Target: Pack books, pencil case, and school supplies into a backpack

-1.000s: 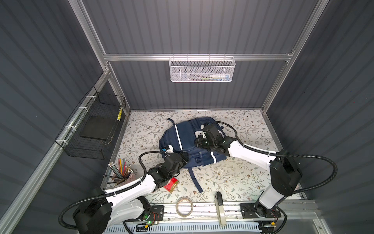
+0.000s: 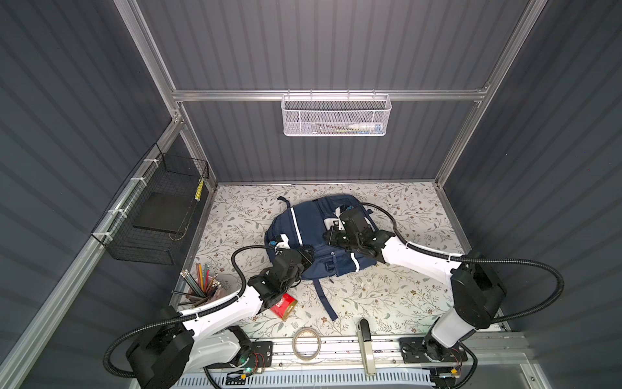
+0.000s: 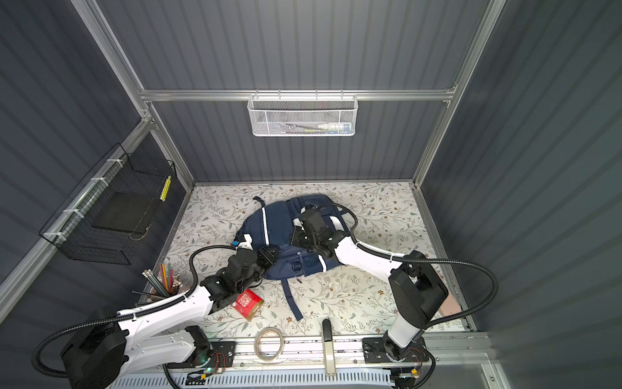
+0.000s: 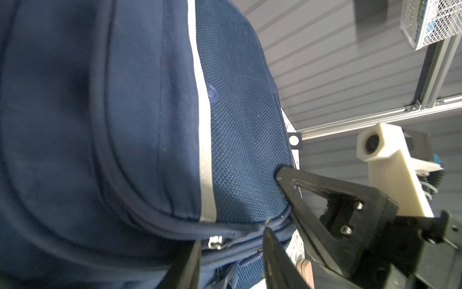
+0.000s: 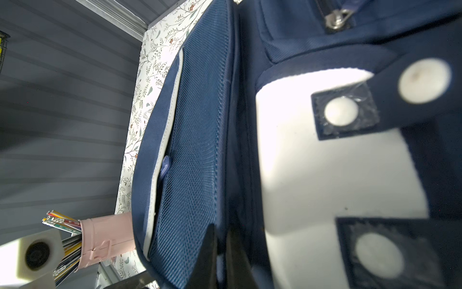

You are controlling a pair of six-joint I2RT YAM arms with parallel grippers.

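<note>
A navy backpack (image 2: 311, 223) with white stripes lies on the patterned table. My right gripper is shut on an edge of its fabric, beside a white panel. In the left wrist view, my left gripper hovers at a piped seam, its fingers apart. A metal zipper pull (image 4: 216, 242) shows just beyond the gap between them; I see nothing firmly held there. Pencils (image 2: 199, 280) stand in a pink holder (image 5: 108, 236) at the front left. The inside of the backpack is hidden.
A red packet (image 3: 248, 303) lies under the left arm. Tape (image 2: 306, 343) rests on the front rail. A white mesh basket (image 2: 335, 120) hangs on the back wall, a black wire basket (image 2: 155, 214) at left. The table's right side is mostly clear.
My left gripper has moved slightly rightward over the backpack. The right arm and the backpack look almost unmoved.
</note>
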